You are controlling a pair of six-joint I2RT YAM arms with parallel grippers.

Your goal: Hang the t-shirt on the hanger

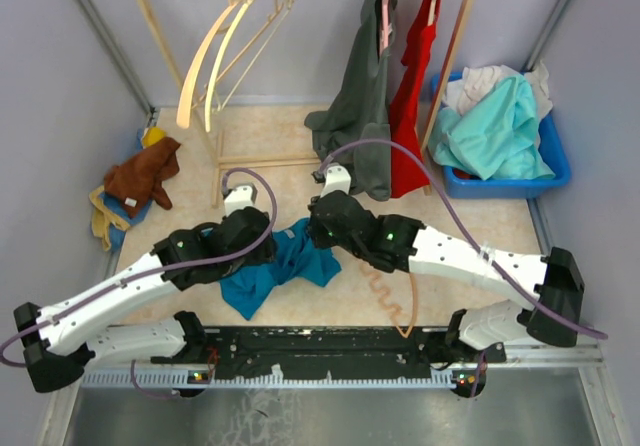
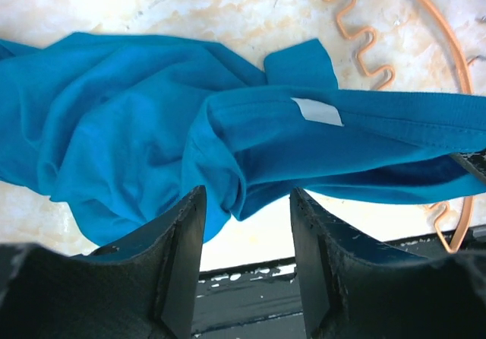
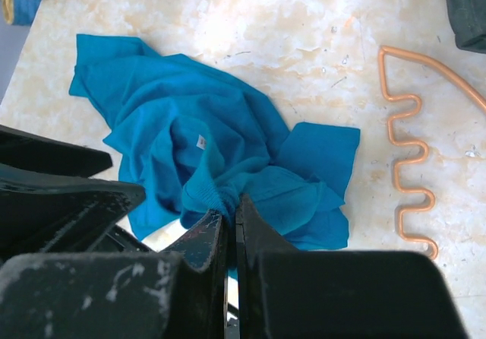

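Note:
The blue t-shirt lies crumpled on the table, partly hidden under both arms. In the right wrist view my right gripper is shut on a gathered fold of the t-shirt. From there the fabric stretches sideways, with a white tag showing in the left wrist view. My left gripper is open over the shirt, its fingers apart and a loose fold below and between them; contact cannot be judged. Pale wooden hangers dangle from the rack at the back left.
A dark green garment and a red one hang at the rack's right. A blue basket of clothes stands far right; more clothes lie at left. An orange wavy strip rests on the table.

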